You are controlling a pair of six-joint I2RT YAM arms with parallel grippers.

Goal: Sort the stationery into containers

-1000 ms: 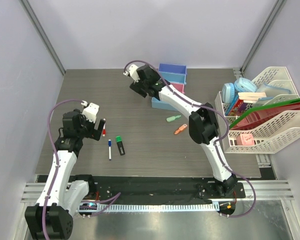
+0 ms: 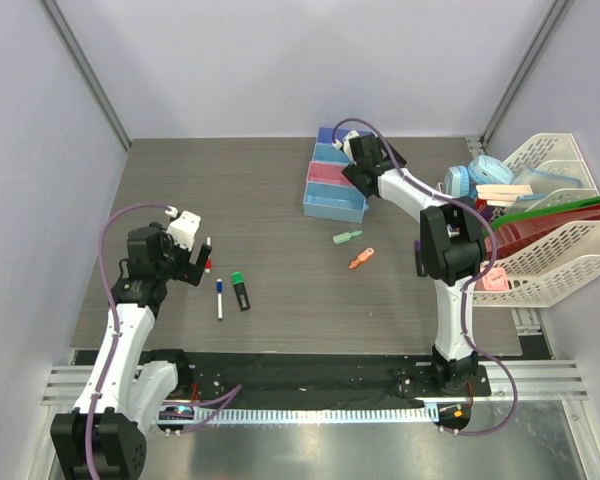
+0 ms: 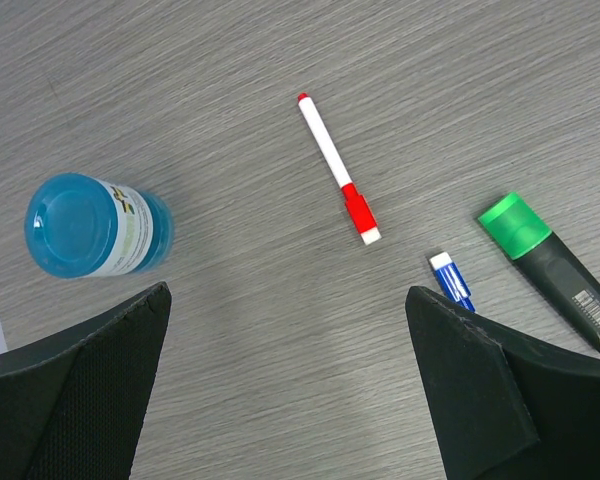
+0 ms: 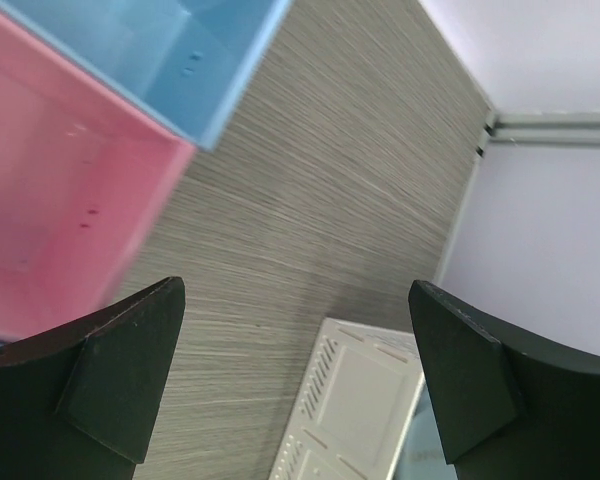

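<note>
A red-capped marker (image 3: 338,168), a blue-capped marker (image 2: 219,300) and a black, green-topped stick (image 2: 240,291) lie on the left of the table. In the left wrist view a blue round jar (image 3: 100,225) with a white label lies near them. My left gripper is open above this group, nothing between its fingers. My right gripper (image 2: 374,170) is open over the right side of the compartment box (image 2: 335,205), empty. The right wrist view shows its pink compartment (image 4: 70,180) left of the fingers. A green bottle-shaped item (image 2: 347,237) and an orange one (image 2: 361,258) lie in front of the box.
White baskets (image 2: 545,275) full of books, folders and headphones fill the right side. A dark item (image 2: 419,258) shows beside the right forearm, partly hidden. The table (image 2: 230,180) is clear at the back left and front middle.
My right arm has swung right from the box's left side to its right side. The left arm has barely moved. The stationery lies unchanged.
</note>
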